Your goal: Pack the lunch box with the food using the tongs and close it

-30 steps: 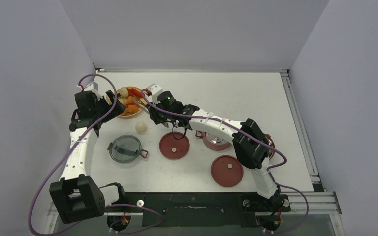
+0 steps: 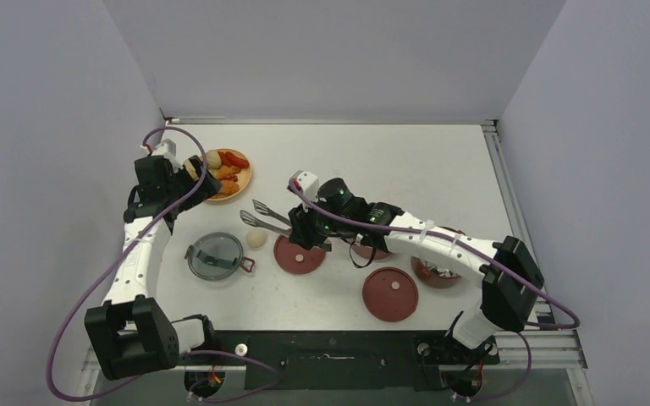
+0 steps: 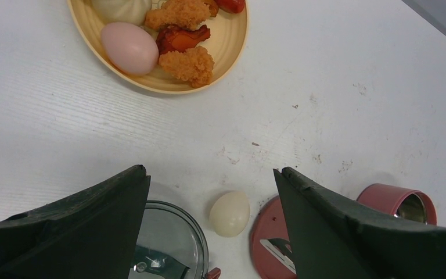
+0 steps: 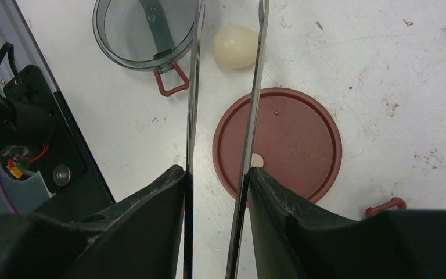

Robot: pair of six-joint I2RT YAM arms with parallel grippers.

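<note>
Metal tongs (image 2: 264,222) are held in my right gripper (image 2: 303,228), their two slotted heads a little spread with nothing seen between them. In the right wrist view the tong arms (image 4: 193,116) run up out of frame. A pale round egg or bun (image 2: 256,238) lies loose on the table, just left of the red lid and below the tong heads. The yellow plate (image 3: 236,55) holds fried chicken (image 3: 194,65), a pinkish egg (image 3: 129,47), a bun (image 3: 122,9) and red sausage-like pieces (image 2: 235,159). Over that plate's left side my left gripper is open, empty.
A glass-lidded pan (image 2: 215,256) stands at the left front. Two red-brown lids, one near the middle (image 2: 299,255) and another front right (image 2: 390,294), lie flat. Pots, including one at the right (image 2: 430,275), are partly under my right arm. The back right table is clear.
My right gripper and tongs have moved away from the plate, rightward and toward the front. The pale round item has shifted frontward and slightly right. The left arm has barely moved.
</note>
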